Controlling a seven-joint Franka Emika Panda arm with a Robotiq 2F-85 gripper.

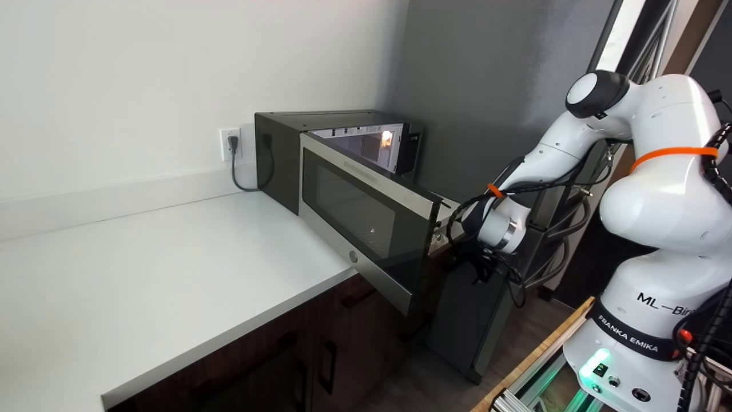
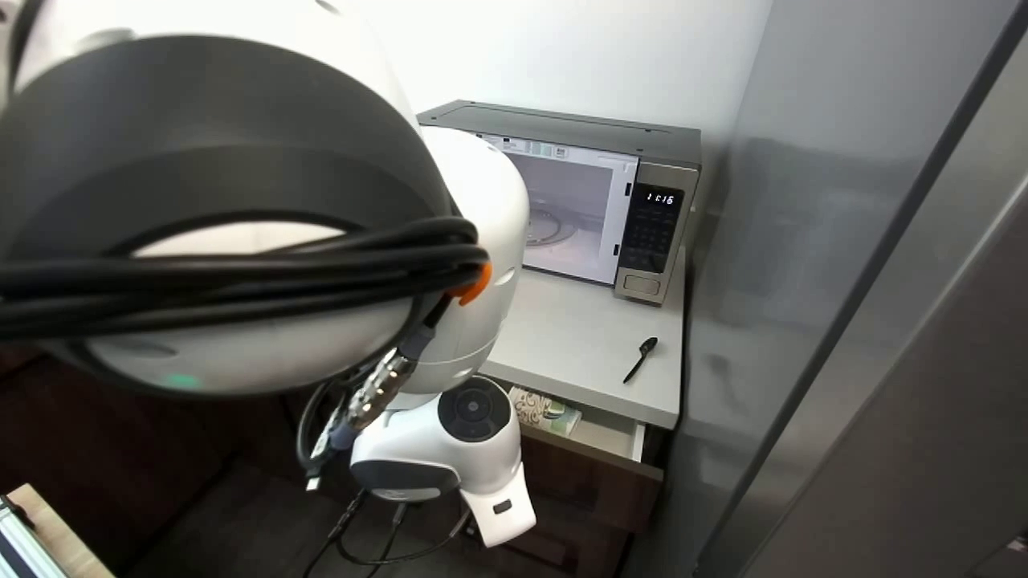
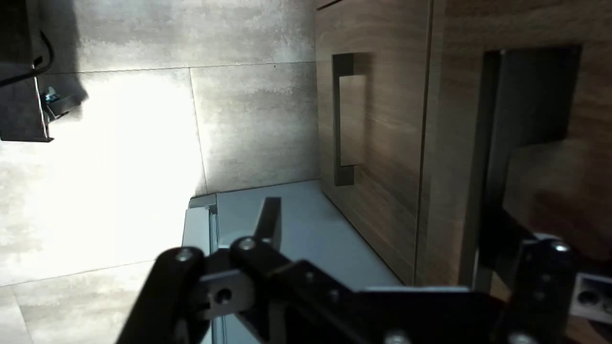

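Note:
The brown drawer (image 2: 588, 482) under the counter stands partly pulled out, with a patterned packet (image 2: 542, 409) inside. Its dark handle (image 3: 530, 94) is on the right of the wrist view. My gripper is open at the drawer front, its left finger (image 3: 269, 220) well away from the handle. The right finger is dark and blurred against the lower end of the handle, so contact there cannot be told. In the first exterior view the gripper (image 1: 484, 268) points down beside the microwave door; the second exterior view hides it behind the arm.
The microwave door (image 1: 363, 206) swings out over the counter edge, close to my wrist. A black spoon (image 2: 641, 358) lies on the counter (image 2: 578, 323) before the microwave (image 2: 655, 221). A grey fridge (image 2: 819, 289) bounds the right side. Below is a cupboard with another handle (image 3: 337, 120).

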